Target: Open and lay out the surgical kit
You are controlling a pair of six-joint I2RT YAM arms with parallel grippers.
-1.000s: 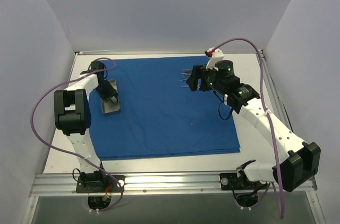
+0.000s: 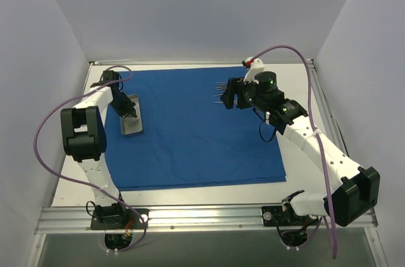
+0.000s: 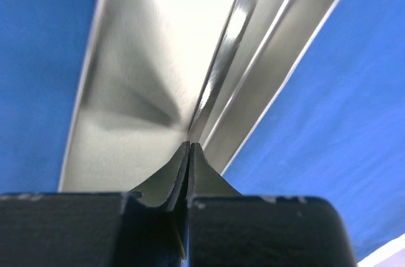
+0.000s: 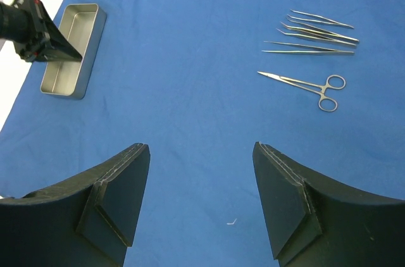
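Note:
A steel tray (image 2: 131,126) lies at the left of the blue cloth (image 2: 190,140). My left gripper is down inside it, shut on a slim flat steel instrument (image 3: 221,58), whose near end meets the fingertips. My right gripper hangs open over the cloth's right side, nothing between its fingers. In the right wrist view several tweezers (image 4: 316,52) lie in a row beyond it, with scissors (image 4: 297,83) just nearer.
The middle and front of the cloth are clear. A white table border (image 2: 291,83) surrounds the cloth, with grey walls around it.
My left gripper has shifted slightly toward the left within the tray. The right arm is almost unchanged.

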